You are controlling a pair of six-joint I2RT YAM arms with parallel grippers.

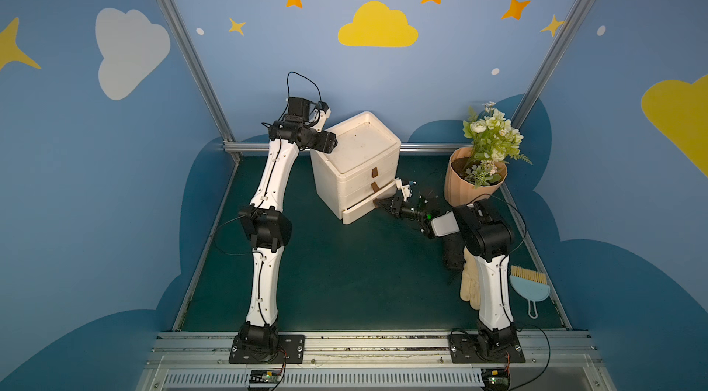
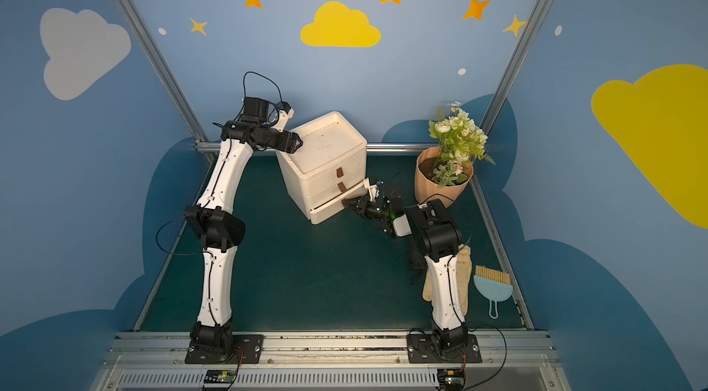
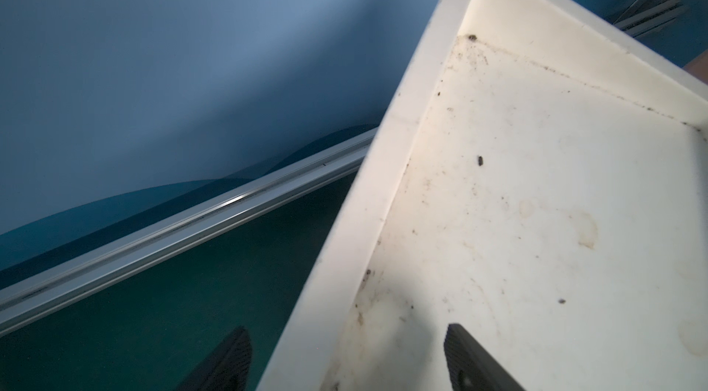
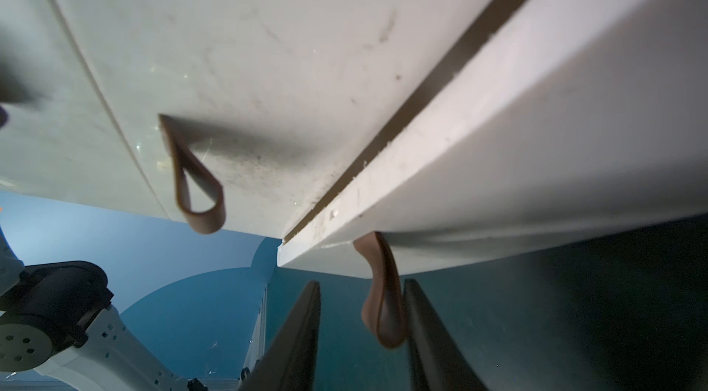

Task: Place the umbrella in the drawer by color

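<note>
The white three-drawer cabinet [image 1: 332,184] stands at the back, its bottom drawer [image 4: 516,162] pulled slightly out. A brown loop handle [image 4: 382,302] hangs from that drawer, between or just beyond the fingertips of my right gripper, which stand apart. My left gripper is open over the cabinet's top tray [image 3: 560,191], at its rim. A black bundled object [image 1: 453,254], possibly the umbrella, lies under the right arm, partly hidden.
A flower pot [image 1: 457,184] stands right of the cabinet. Beige gloves [image 1: 469,287] and a blue brush with dustpan [image 1: 529,287] lie at the front right. The middle floor is clear.
</note>
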